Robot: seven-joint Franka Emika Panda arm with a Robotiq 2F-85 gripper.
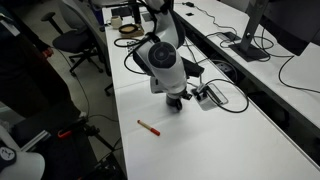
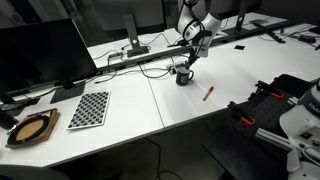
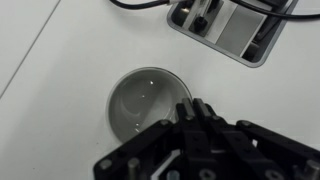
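Note:
A dark mug point(image 2: 183, 78) stands upright on the white table, with my gripper point(image 2: 189, 67) at its rim. From above in the wrist view, the mug point(image 3: 140, 105) has a grey, empty-looking inside. Both fingertips of the gripper are close together at the right side of the rim, shut on the mug's wall. In exterior view 1 the arm hides much of the mug point(image 1: 174, 104).
An orange marker point(image 1: 149, 128) lies in front of the mug. A metal-framed holder point(image 3: 238, 28) with cables stands close behind it. A perforated white board point(image 2: 90, 109) and a monitor point(image 2: 48, 47) are farther off. Much of the tabletop is bare.

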